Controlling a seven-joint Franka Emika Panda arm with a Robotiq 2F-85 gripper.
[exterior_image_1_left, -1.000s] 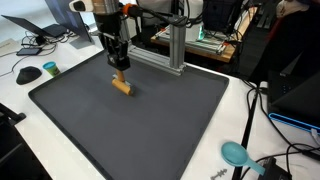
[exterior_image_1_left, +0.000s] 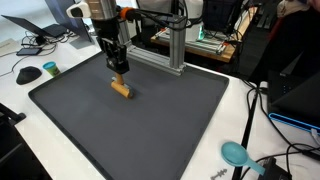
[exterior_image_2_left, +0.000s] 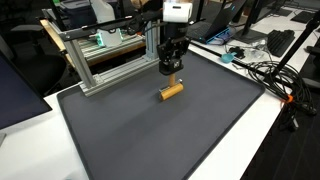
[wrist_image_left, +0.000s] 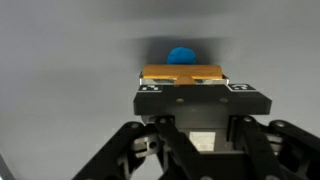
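An orange cylinder-like piece (exterior_image_2_left: 171, 91) is at the dark mat's surface, with a narrow upright orange part rising from it. In exterior view 1 the same orange piece (exterior_image_1_left: 121, 89) lies slanted below my gripper (exterior_image_1_left: 117, 73). My gripper (exterior_image_2_left: 172, 72) points down and is shut on the upright part. From the wrist, an orange bar (wrist_image_left: 183, 72) shows just beyond the black fingertips (wrist_image_left: 150, 102), with a round blue spot (wrist_image_left: 181, 56) past it. How much of the piece rests on the mat cannot be made out.
Around the piece the dark mat (exterior_image_1_left: 150, 125) is bare. A metal frame (exterior_image_2_left: 112, 75) stands along one edge. Behind the arm are a green-blue cup (exterior_image_1_left: 51, 69), a dark rounded object (exterior_image_1_left: 29, 75) and cables. A turquoise object (exterior_image_1_left: 238, 155) lies off the mat.
Only a very slight shift of my gripper and the orange piece shows over the last second. My gripper stays at the orange piece throughout.
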